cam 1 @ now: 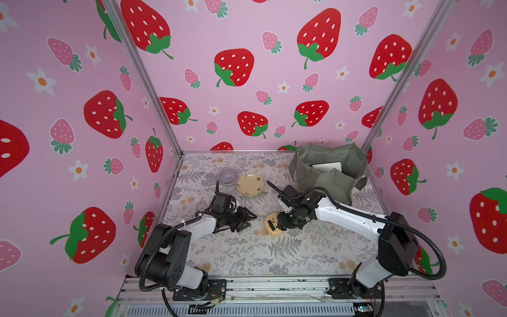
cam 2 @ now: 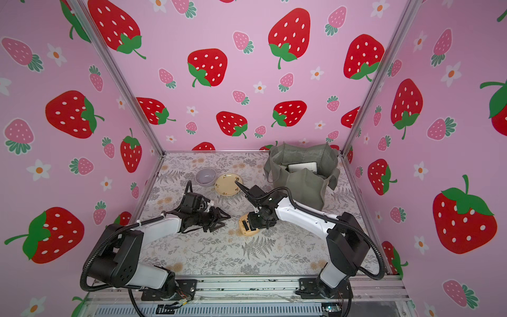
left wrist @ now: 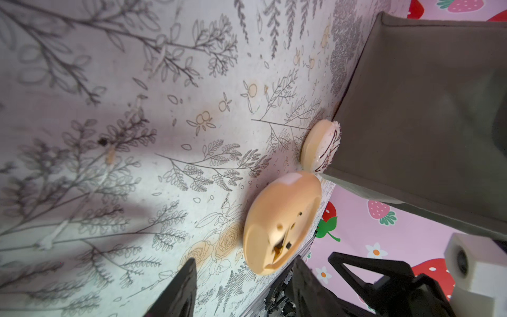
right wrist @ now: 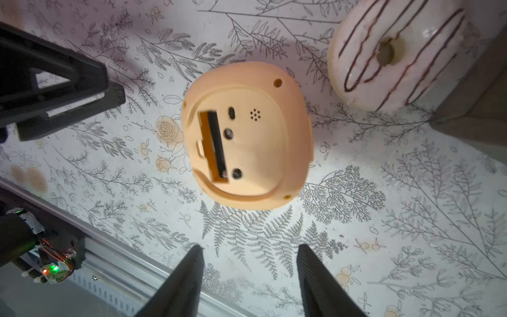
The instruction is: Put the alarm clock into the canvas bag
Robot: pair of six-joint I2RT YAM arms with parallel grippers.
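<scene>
The peach alarm clock [cam 1: 272, 224] [cam 2: 244, 226] lies face down on the patterned table, its battery slot showing in the right wrist view [right wrist: 253, 137]. My right gripper [cam 1: 293, 220] hovers just over it, fingers apart, nothing between them. My left gripper [cam 1: 244, 219] is low to the left of the clock, fingers apart and empty; the clock [left wrist: 280, 216] is ahead of it in the left wrist view. The grey canvas bag [cam 1: 330, 187] [cam 2: 298, 185] stands open at the back right, a white object inside.
A striped donut [left wrist: 319, 145] [right wrist: 401, 47] sits between clock and bag. A lilac bowl [cam 1: 228, 176] and a cream plate [cam 1: 250, 183] are at the back left. The front of the table is mostly clear.
</scene>
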